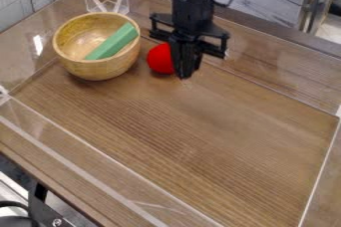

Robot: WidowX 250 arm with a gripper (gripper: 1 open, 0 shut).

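My black gripper (184, 44) is over the upper middle of the table, just right of and partly in front of a red round object (163, 59). Its fingers point down; I cannot tell from this view whether anything is between them. A yellow bowl (86, 64) at the upper left holds a green elongated object (118, 43).
The wooden table (200, 151) is clear across the front and right. A pale raised edge runs along the back right, and dark cables lie at the lower left corner.
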